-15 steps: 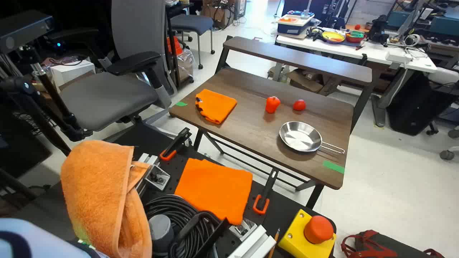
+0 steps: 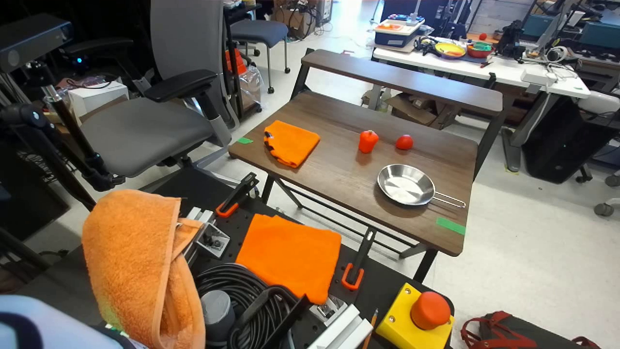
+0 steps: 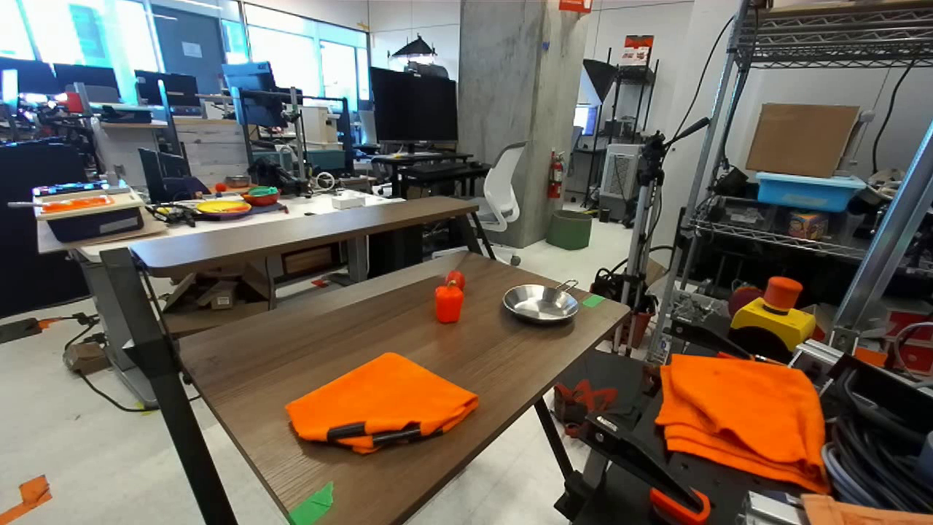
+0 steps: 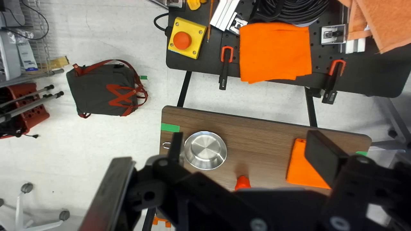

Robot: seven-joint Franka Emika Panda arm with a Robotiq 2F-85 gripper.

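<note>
My gripper shows only in the wrist view, looking down from high above the table. Its two dark fingers stand wide apart, open, with only a distant view of the table between them. A steel pan (image 2: pixel 406 185) lies near the table's right end, its wire handle pointing outward; it looks empty. Left of the pan and farther back stands a red pepper (image 2: pixel 367 141), with a red tomato-like object (image 2: pixel 404 142) beside it. The folded orange cloth (image 3: pixel 382 402) lies at the table's other end. In the wrist view the gripper hides part of this cloth and of the pepper (image 4: pixel 242 182).
A raised shelf (image 2: pixel 401 78) runs along the table's back edge. The dark bench (image 4: pixel 370 73) carries another orange cloth (image 4: pixel 275 52), clamps, coiled cable and a yellow box with a red button (image 4: pixel 182 40). Bare tabletop lies between the cloth and the pepper.
</note>
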